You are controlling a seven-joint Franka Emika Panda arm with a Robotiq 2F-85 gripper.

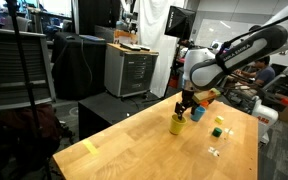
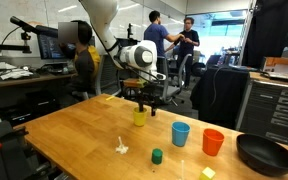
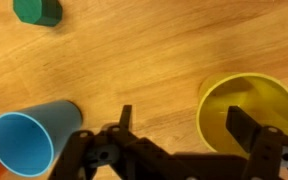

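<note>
A yellow cup stands upright on the wooden table, and the wrist view looks into its mouth. My gripper is open above it, nothing held. In the wrist view one finger overlaps the cup's mouth, while the other finger lies over bare table to the left of the cup. From the side, the gripper appears just above the rim of the yellow cup; whether a finger is inside the cup, I cannot tell.
A blue cup, a red cup, a green block, a yellow block and a small white item are on the table. A black bowl lies at the right edge. The table's left side is clear.
</note>
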